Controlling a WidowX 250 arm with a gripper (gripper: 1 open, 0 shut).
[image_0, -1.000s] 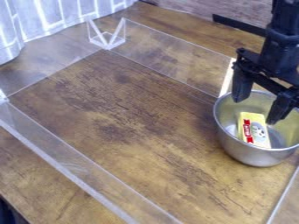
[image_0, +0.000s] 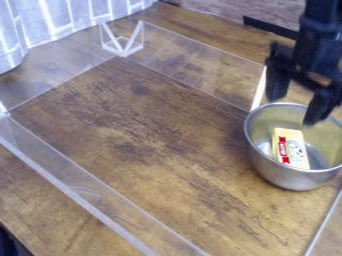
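Note:
A steel bowl (image_0: 267, 170) stands on the wooden table at the right. Inside it lies a yellow packet with a red and white label (image_0: 289, 146). Above the bowl, at the upper right, my black gripper (image_0: 301, 100) is motion-blurred, its fingers spread open over the bowl's back with no object visible between them.
Clear plastic walls (image_0: 74, 186) edge the wooden work area, with a small clear bracket (image_0: 122, 45) at the back left. A white curtain hangs at the upper left. The middle and left of the table (image_0: 134, 140) are free.
My gripper has risen from down at the bowl to higher above it and is now blurred. The bowl and packet appear to stay in place.

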